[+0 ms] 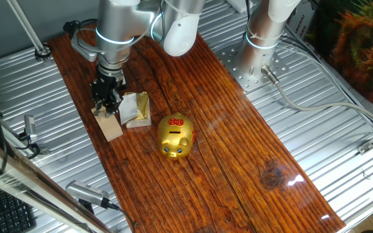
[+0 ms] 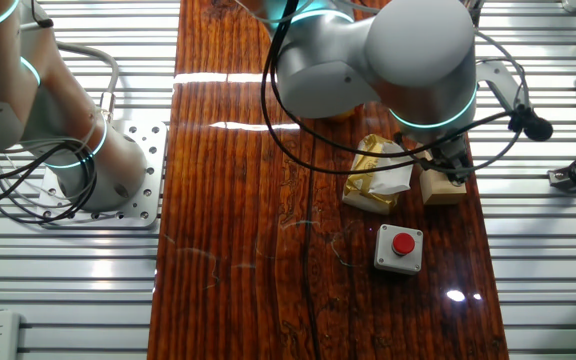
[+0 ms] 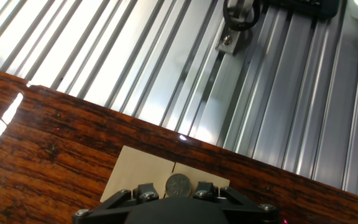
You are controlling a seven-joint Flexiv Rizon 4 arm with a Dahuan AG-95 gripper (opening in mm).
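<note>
In the wrist view a round grey coin [image 3: 178, 185] shows its face between the two fingertips of my gripper. Below it is a pale wooden block [image 3: 138, 169] with a dark slot across its top. The fingers stand apart on either side of the coin; whether they touch it is unclear. Exterior view 1 has my gripper low at the far end of the block [image 1: 111, 129]. A gold piggy bank [image 1: 175, 137], with a slot in its back, sits farther along the table. In exterior view 2 the arm hides most of the bank and the fingertips.
Beside the block lies a tissue pack [image 2: 378, 178] with gold and white wrapping. A grey box with a red button [image 2: 399, 248] stands close by. The wooden table [image 1: 238, 168] is wide and clear beyond the bank; its edge runs right alongside the block.
</note>
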